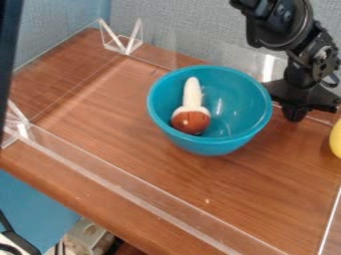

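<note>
A teal bowl stands on the wooden surface, a little right of centre. Inside it lies a white object with a brown rounded end. My black gripper is low at the bowl's right rear, partly behind its rim and very close to it. The fingers point down-left; I see nothing held, and the tips are too dark and hidden to tell how they stand.
A yellow object is cut off at the right edge. Clear acrylic rails line the front and back, with clear brackets at the back left. The wooden surface is free left and in front.
</note>
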